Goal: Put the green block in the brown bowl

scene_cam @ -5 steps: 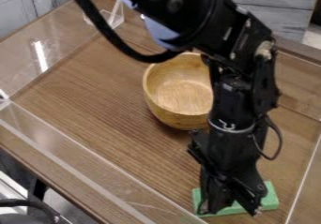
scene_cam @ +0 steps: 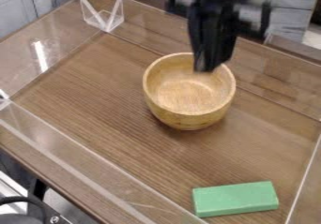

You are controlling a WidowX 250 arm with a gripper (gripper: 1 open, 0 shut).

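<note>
The green block [scene_cam: 236,199] lies flat on the wooden table near the front right, a pale green bar with its long side running roughly left to right. Above and left of it in the camera view, the round brown bowl [scene_cam: 189,110] stands upright, and the inside that shows is empty. My dark gripper [scene_cam: 209,57] is a smeared blur at the top, over the bowl's far rim in the picture and well away from the block. Its fingers are too blurred to show how far apart they are.
A clear, angular plastic piece [scene_cam: 104,14] stands at the back left. Bare tabletop [scene_cam: 94,101] spreads left of the bowl and between bowl and block. Black cables [scene_cam: 28,204] show at the lower left, beyond the table's edge.
The arm has risen from the block at the front right to the top of the picture. The block, uncovered now, lies in the same place, and the bowl has not moved.
</note>
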